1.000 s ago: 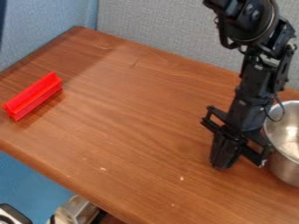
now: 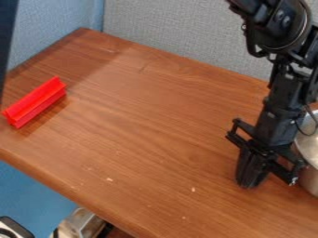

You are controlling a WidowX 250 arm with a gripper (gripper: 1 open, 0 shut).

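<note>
My black gripper (image 2: 255, 175) is at the right of the wooden table, its fingertips low over the tabletop, pressed close to a metal pot (image 2: 310, 163) that is mostly hidden behind the arm and cut off by the right edge. I cannot tell whether the fingers are open or shut. A red block (image 2: 35, 101) lies at the left edge of the table, away from the gripper.
Grey padded walls (image 2: 174, 28) stand behind the table. The middle of the table is clear. Beyond the left edge is a blue floor (image 2: 32, 186), with some objects at the bottom.
My gripper has moved right across the last second, and the pot has shifted right with it, now further out of view.
</note>
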